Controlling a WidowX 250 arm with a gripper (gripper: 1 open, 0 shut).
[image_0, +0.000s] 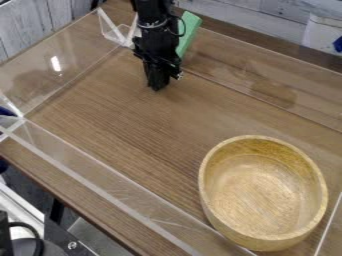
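My black gripper (158, 74) reaches down from the top middle of the camera view to the wooden tabletop (147, 140), shut, with nothing visible between its fingers. Behind it, a green object (187, 30) lies at the back, partly hidden by the arm.
A large pale yellow bowl (262, 190) sits at the front right. A clear plastic item is at the back beside the arm. The middle and left of the wooden surface are clear. Dark cables lie past the lower left edge.
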